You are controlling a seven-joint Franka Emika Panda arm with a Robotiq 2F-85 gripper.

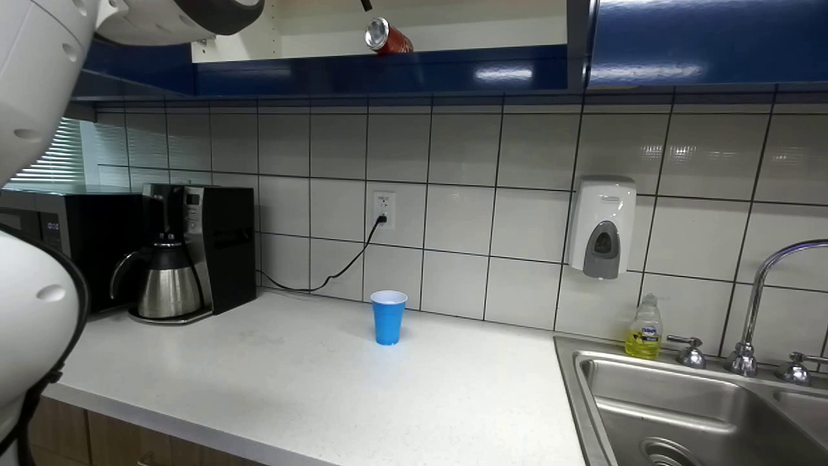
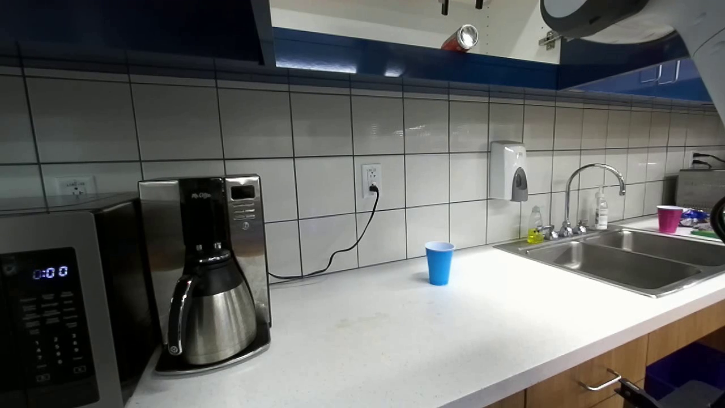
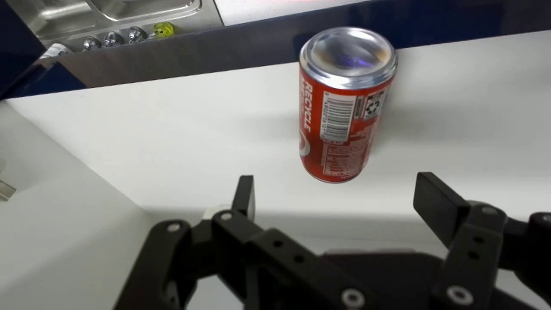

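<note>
A red soda can [image 3: 338, 124] with a silver end lies on the white cabinet shelf [image 3: 196, 134], close to the blue front edge. The same can [image 1: 394, 39] shows its silver end over that edge in exterior view 1, and the can [image 2: 462, 38] appears at the shelf edge in exterior view 2. In the wrist view my gripper is open, its black fingers wide apart with nothing between them. The can is ahead of the fingertips and clear of them. Most of the gripper is cut off at the top of both exterior views.
A blue cup [image 1: 388, 318] stands upright on the white counter [image 1: 310, 388] below. To its left are a coffee maker [image 2: 217, 285] and a microwave [image 2: 54, 306]; to the right is the sink [image 1: 675, 404]. The blue cabinet edge [image 3: 206, 54] runs beside the can.
</note>
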